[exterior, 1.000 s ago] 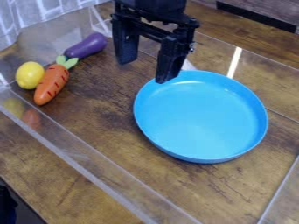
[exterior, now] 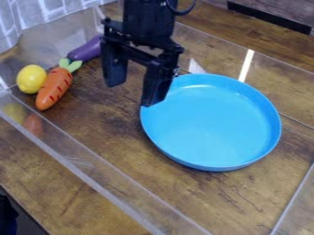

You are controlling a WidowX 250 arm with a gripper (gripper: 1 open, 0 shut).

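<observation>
My black gripper (exterior: pixel 135 77) hangs over the middle-left of the wooden table, open, with two wide fingers apart and nothing visible between them. To its left lie a carrot (exterior: pixel 54 86) with a green top and a yellow lemon (exterior: pixel 31 79). A purple eggplant (exterior: pixel 86 50) lies behind the gripper, partly hidden by it. A round blue plate (exterior: pixel 211 123) sits to the right, its left rim near the gripper's right finger.
Bare wooden table (exterior: pixel 147 197) shows at the front and at the back right. Clear transparent strips or edges run along the left front and right side.
The gripper has moved left and toward the front, lower in the view, closer to the carrot and covering part of the eggplant. The objects have stayed where they were.
</observation>
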